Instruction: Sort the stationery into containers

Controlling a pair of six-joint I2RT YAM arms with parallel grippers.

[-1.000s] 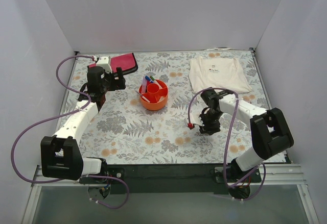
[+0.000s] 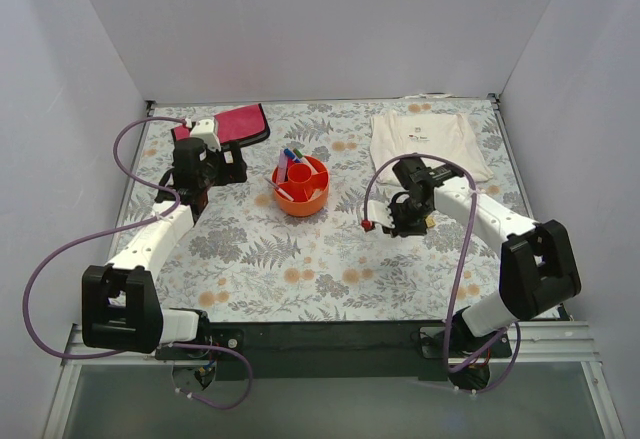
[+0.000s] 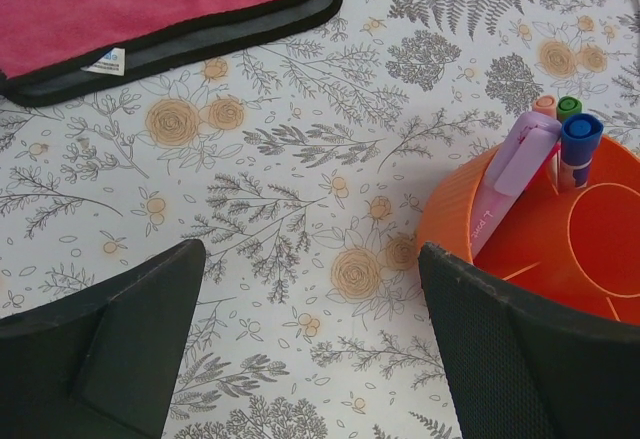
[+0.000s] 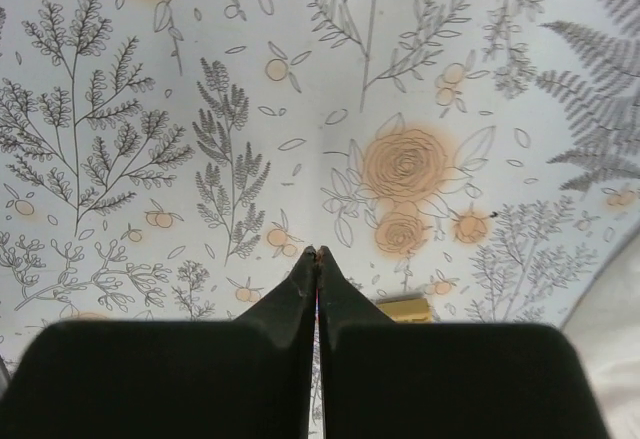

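Note:
An orange round organizer [image 2: 300, 206] with a central cup holds markers, a lilac item [image 3: 519, 164] and other pens at the middle-left of the table. My left gripper stands open left of it, only table between its fingers. My right gripper is shut with nothing showing between its fingers, over the table right of the organizer. A small yellow item [image 4: 407, 310] lies beneath it, partly hidden by the fingers.
A red pouch [image 2: 236, 120] lies at the back left. A white cloth bag [image 2: 426, 141] covers the back right. The front and middle of the table [image 2: 300, 289] are clear.
My right arm has moved back, toward the white bag, uncovering more of the small yellow item in the top view. Its fingers have just closed and missed the small yellow item, which is still lying on the table. The left arm is essentially unchanged.

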